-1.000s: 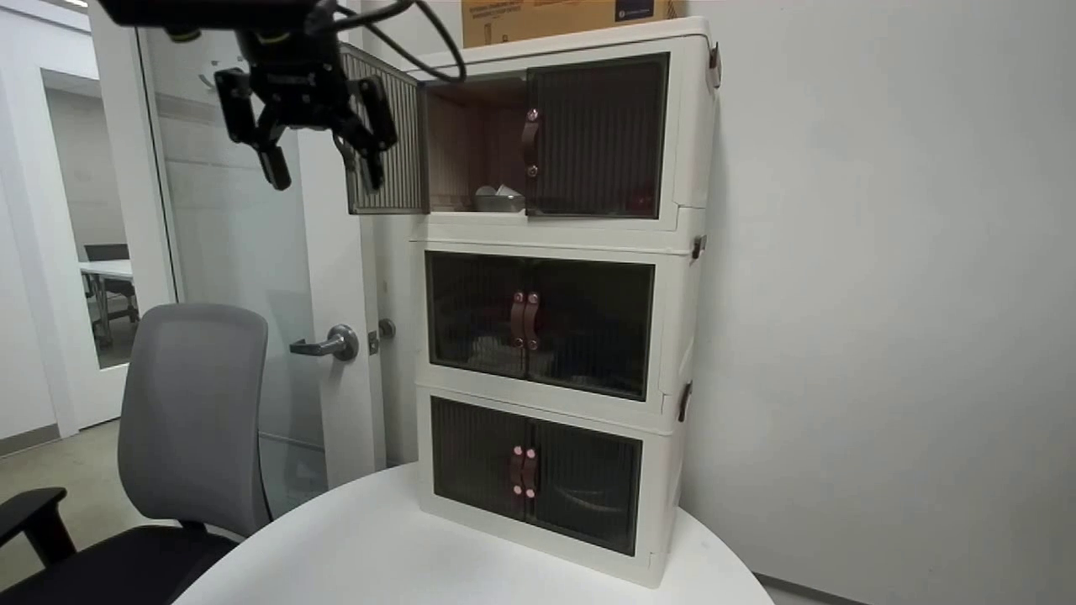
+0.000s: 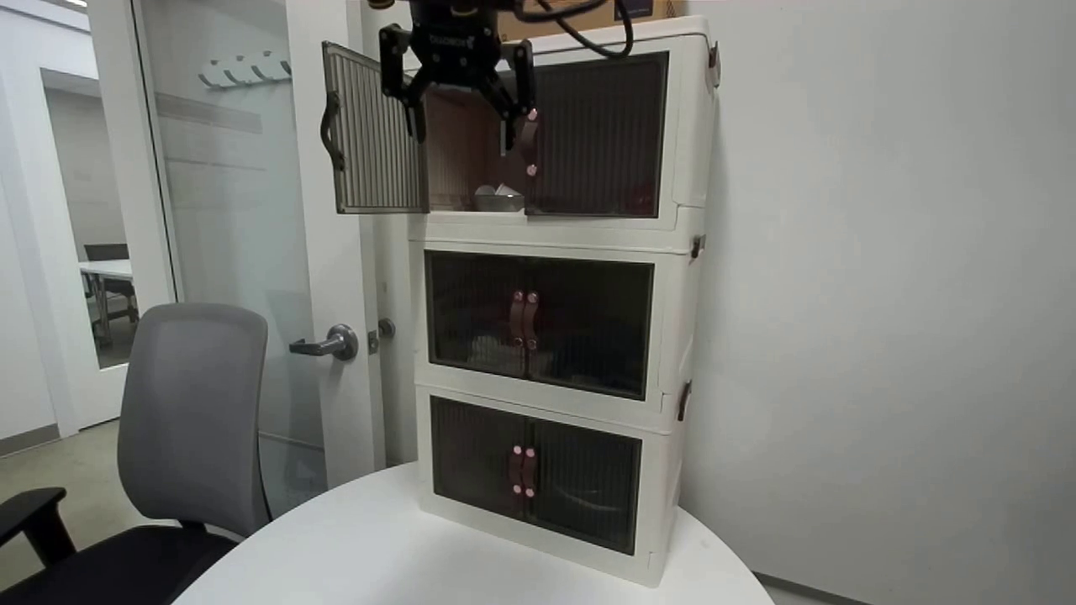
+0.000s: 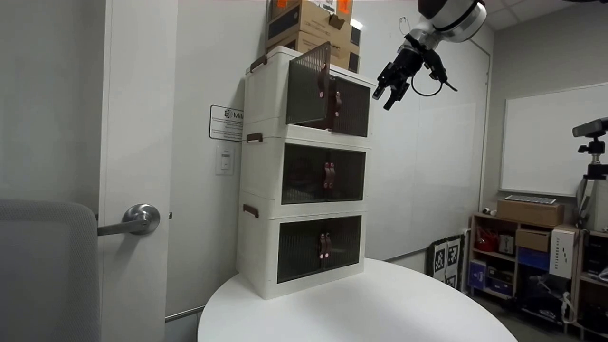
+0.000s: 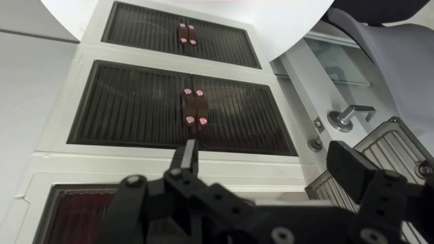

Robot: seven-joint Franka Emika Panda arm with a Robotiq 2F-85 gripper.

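Note:
My gripper [image 2: 461, 131] is open and empty, high in front of the top compartment of a white three-tier cabinet [image 2: 550, 233]. In exterior view 2 the gripper [image 3: 382, 102] hangs to the right of the cabinet's top, apart from it. The top-left door [image 2: 375, 136] is swung outward, while the top-right door [image 2: 605, 141] is closed. Inside the opened compartment a small grey container [image 2: 499, 202] with white items shows, partly hidden by the right door. In the wrist view, dark fingers [image 4: 188, 158] spread wide, with the cabinet front beyond them.
The middle doors [image 2: 590, 328] and bottom doors [image 2: 585, 479] are closed. Cardboard boxes [image 3: 316, 25] sit on top of the cabinet. A round white table [image 2: 403, 555] carries it, with its front clear. At left are a grey chair [image 2: 192, 403] and a room door handle [image 2: 328, 344].
My gripper has moved right and somewhat up in exterior view 1, from left of the cabinet to the top compartment's front. The top-left door stands at a wider angle.

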